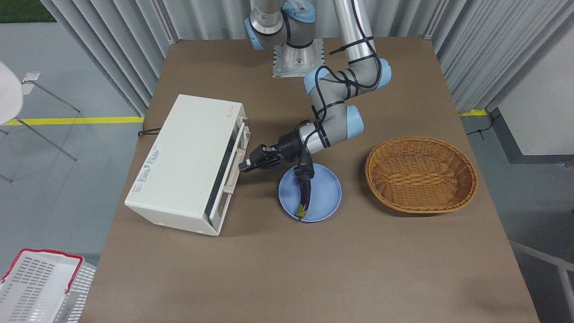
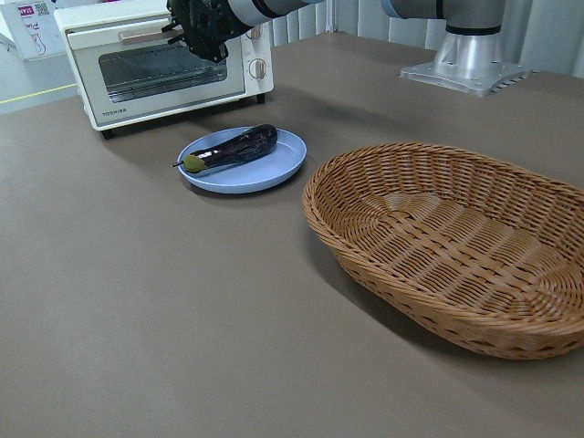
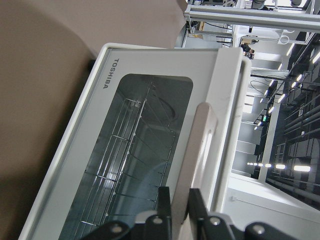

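A white Toshiba toaster oven [image 1: 177, 161] stands on the left of the table. My gripper [image 1: 245, 165] is at the oven door's handle [image 3: 192, 155], shut on it, as the wrist view shows the fingers either side of its lower part. The door [image 3: 70, 170] is tilted slightly out at the top, leaving a dark gap in the front view. A wire rack [image 3: 115, 165] shows through the glass. A dark eggplant [image 2: 242, 146] with a green stem lies on a blue plate [image 2: 274, 173] beside the oven, partly hidden by my arm in the front view.
A wicker basket [image 1: 420, 175] sits on the right of the table [image 1: 376, 258]. The front part of the table is clear. The robot's base [image 1: 296, 59] is at the back, and a cable runs behind the oven.
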